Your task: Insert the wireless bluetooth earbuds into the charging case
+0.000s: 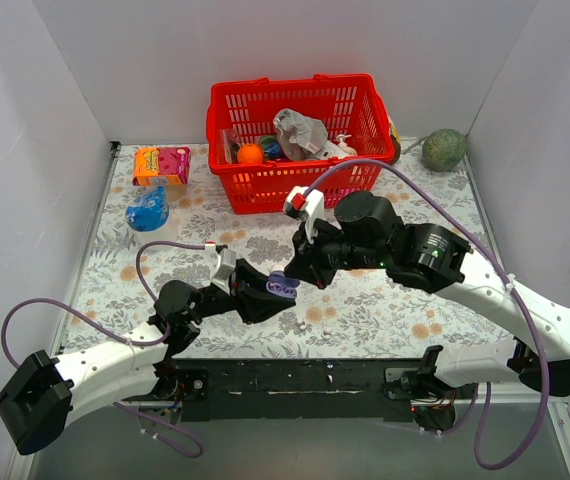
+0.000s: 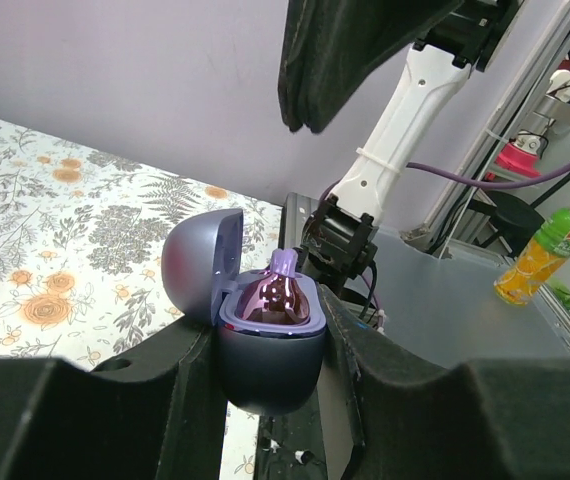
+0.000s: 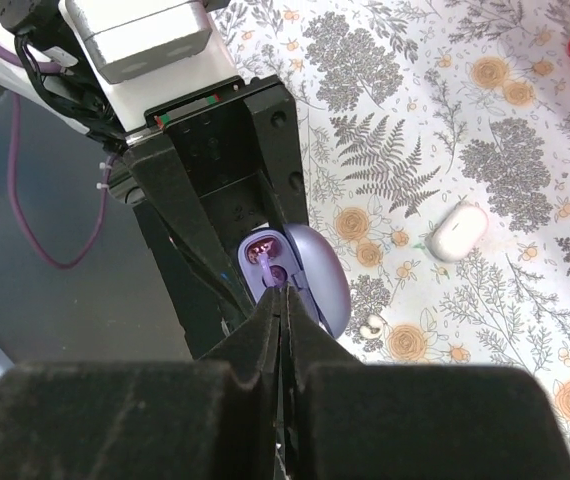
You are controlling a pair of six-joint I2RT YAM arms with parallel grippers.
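A purple charging case (image 2: pixel 270 370), its lid (image 2: pixel 205 262) standing open, is pinched in my left gripper (image 1: pixel 273 296). One purple earbud (image 2: pixel 283 265) sits in the case, its stem sticking up above the rim. From the right wrist view, that earbud (image 3: pixel 261 252) occupies one slot, and the slot beside it looks dark and empty, though it is small and partly behind my fingertips. My right gripper is shut with nothing between its fingers; in the left wrist view its fingertips (image 2: pixel 295 105) hang above the case, apart from it.
On the flowered table lie a white case (image 3: pixel 459 232) and small white earbuds (image 3: pixel 372 328). At the back stands a red basket (image 1: pixel 245 190), with a snack box (image 1: pixel 161 165) and blue-topped container (image 1: pixel 148 210) to the left. Right of centre, the table is clear except for a round green fruit at the back.
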